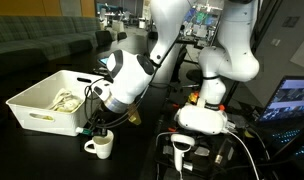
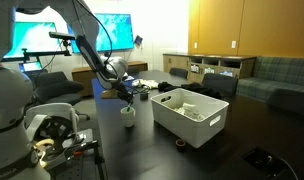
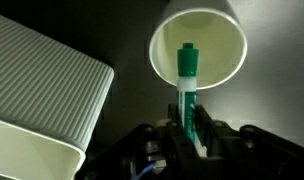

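A white marker with a green cap [image 3: 188, 64] is held in my gripper, which is shut on its body. The green end points toward the pale inside of a white mug [image 3: 224, 48] in the wrist view. Whether that end is within the mug or just above it, I cannot tell. In exterior view 1 the mug [image 1: 100, 146] stands upright on the dark table, directly below my gripper [image 1: 95, 127]; the marker is hard to make out there. Exterior view 2 shows the same mug [image 2: 128, 117] beneath the arm.
A white box [image 1: 47, 119] holding pale items stands close beside the mug. In exterior view 2, a small dark red round object [image 2: 180, 143] lies in front of the box. The dark table [image 2: 227, 155] has free room toward the front.
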